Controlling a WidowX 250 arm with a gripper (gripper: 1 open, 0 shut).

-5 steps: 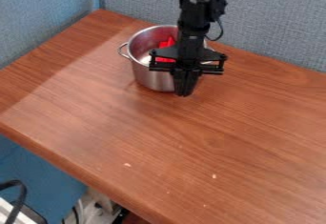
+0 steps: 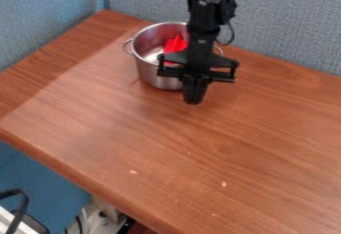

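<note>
A steel pot with handles stands near the back of the wooden table, holding something red. My black gripper points down at the front right of the pot, partly hiding it. It is shut, with nothing visible between its fingers.
The wooden table is mostly bare in front and to the right. Padded blue-grey panels line the back and left. Cables and gear lie off the table's front left edge.
The gripper has shifted slightly over the last second, now a little lower in view at the pot's front right. The pot looks to stand in about the same place.
</note>
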